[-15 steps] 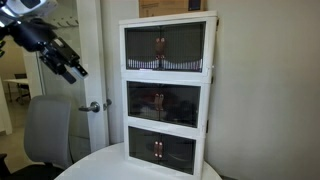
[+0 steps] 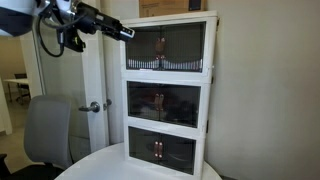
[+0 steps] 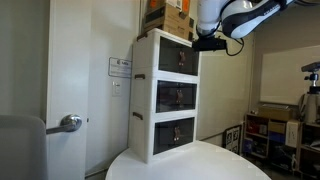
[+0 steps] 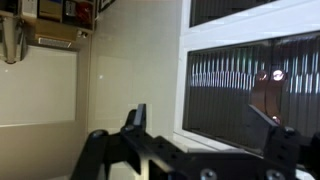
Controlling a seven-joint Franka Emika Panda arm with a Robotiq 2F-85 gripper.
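Note:
A tall white cabinet (image 2: 205,112) with three tiers of dark double doors stands on a round white table (image 2: 95,168). Brown handles (image 2: 159,101) hang at the centre of each tier, and all the doors look closed. My gripper (image 2: 127,33) is at the upper left of the cabinet, level with its top tier. In the wrist view its fingers (image 4: 138,117) are spread wide, nothing between them. A ribbed dark door (image 4: 228,92) with brown handles fills the right of that view, apart from the fingers.
Cardboard boxes (image 3: 168,20) sit on top of the cabinet. A grey chair (image 2: 47,130) and a white door (image 2: 92,75) are to the left. Shelves (image 3: 273,125) with assorted items stand at the far right. The tabletop before the cabinet is clear.
The arm has swung rightward and up, from the left edge of the exterior view to beside the cabinet's top tier. The cabinet and its doors look unchanged.

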